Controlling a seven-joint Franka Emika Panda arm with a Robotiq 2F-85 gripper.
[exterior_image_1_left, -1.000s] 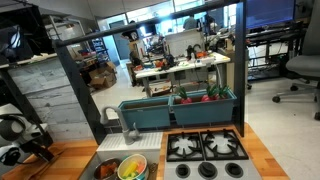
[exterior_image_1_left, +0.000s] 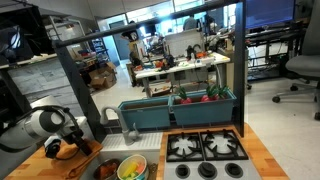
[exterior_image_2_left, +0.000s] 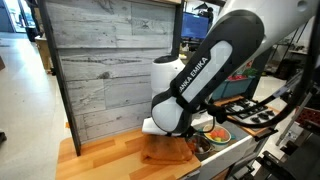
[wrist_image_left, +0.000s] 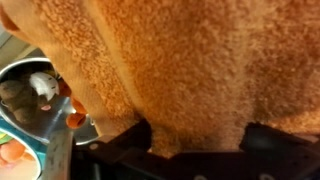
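Note:
An orange towel (exterior_image_2_left: 168, 151) lies in a crumpled heap on the wooden counter, left of the sink. It fills most of the wrist view, where its fluffy surface (wrist_image_left: 210, 70) is right up against the camera. My gripper is low over the towel, its dark fingers apart at the bottom of that view. In exterior view 1 the arm's white hand is above the orange cloth (exterior_image_1_left: 75, 168) at the left end of the counter. Whether the fingertips touch the cloth is hard to tell.
Beside the towel, a metal bowl (wrist_image_left: 45, 118) holds small toys, and a light-rimmed bowl (exterior_image_1_left: 133, 166) sits near it. A faucet (exterior_image_1_left: 112, 116) rises behind. Farther right are a stove (exterior_image_1_left: 205, 146) and a teal planter box (exterior_image_1_left: 190, 111). A wooden wall (exterior_image_2_left: 110, 70) stands behind the counter.
The arm has moved right along the counter, from the far left edge to over the towel. More orange cloth now shows bunched near the sink's edge.

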